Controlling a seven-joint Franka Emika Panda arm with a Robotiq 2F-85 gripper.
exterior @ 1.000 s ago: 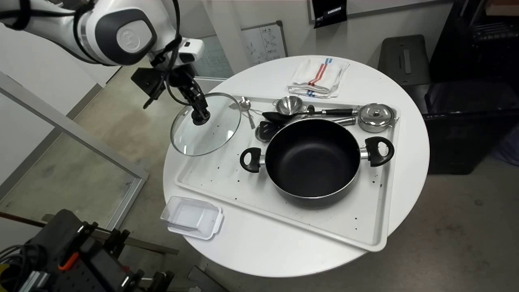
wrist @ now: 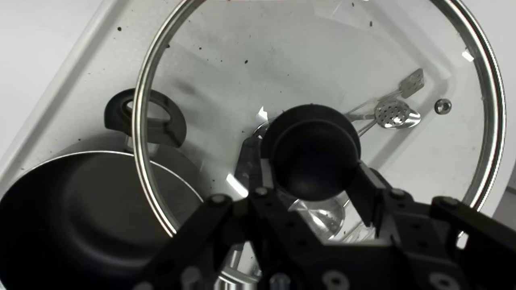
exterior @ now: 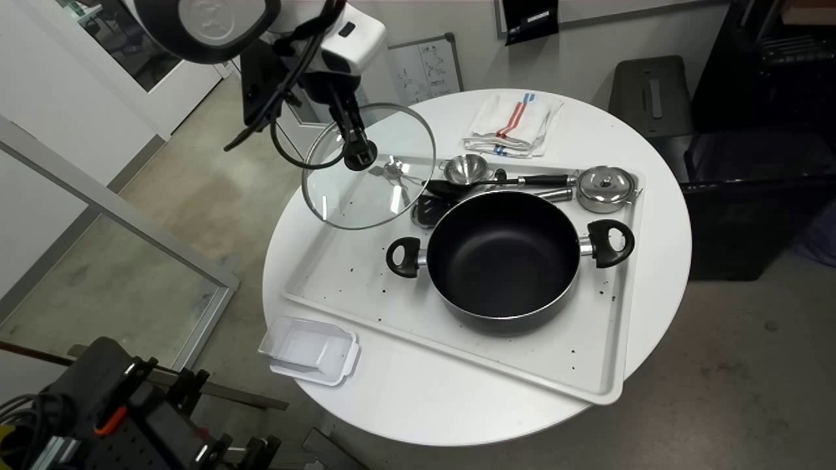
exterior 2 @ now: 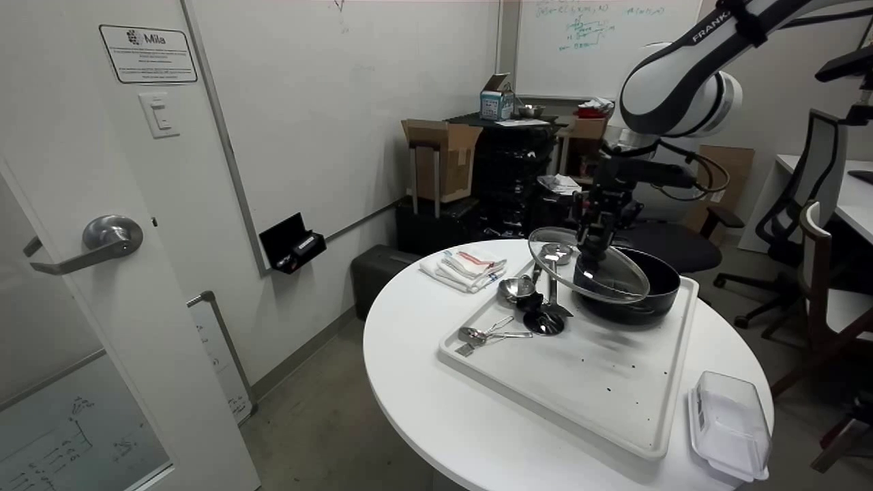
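Observation:
A round glass lid [exterior: 360, 200] with a metal rim hangs tilted in the air, my gripper [exterior: 360, 154] shut on its black knob [wrist: 314, 150]. Through the glass in the wrist view, the tray and some utensils show beneath it. Uncovered and empty, the black pot [exterior: 505, 254] stands on the white tray [exterior: 337, 286], its two handles out to the sides. In exterior view 1 the lid is up and to the left of the pot. The wrist view has the lid's rim crossing in front of one pot handle [wrist: 164, 118]. My fingers partly hide the knob's sides.
Utensils, including a black ladle [exterior: 447, 188], and a small metal bowl [exterior: 467, 168] lie along the tray's back side. Beside them sits a small lidded pot [exterior: 605, 188]. A folded towel [exterior: 513, 125] and a clear plastic container [exterior: 313, 350] rest on the table. The tray's front left is bare.
My gripper and the lid have moved right and slightly up in exterior view 1, and the lid looks larger there. The pot and the other things on the table have stayed put.

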